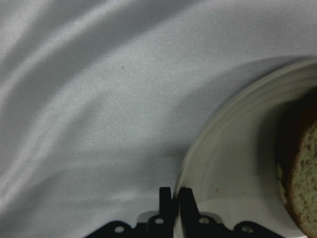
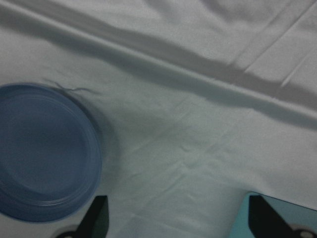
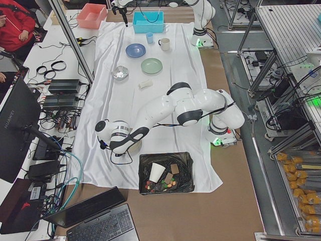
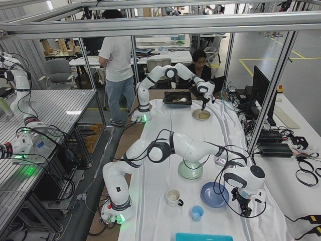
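Observation:
In the left wrist view a pale plate (image 1: 233, 163) holds a piece of bread (image 1: 304, 178); my left gripper is at the plate's left rim, its fingers close together with the rim at them. In the camera left view the left arm mostly covers that plate; the camera right view shows it at the far end of the cloth (image 4: 196, 113). My right gripper is open, above the cloth between a blue plate (image 2: 44, 148) and a light blue object (image 2: 282, 218).
A black-lined bin (image 3: 183, 175) with scraps stands near the left arm. A green plate (image 3: 151, 65), mug (image 3: 165, 45), blue cup (image 3: 149, 37), foil bowl (image 3: 120, 73) and blue basin (image 3: 140, 27) occupy the far half.

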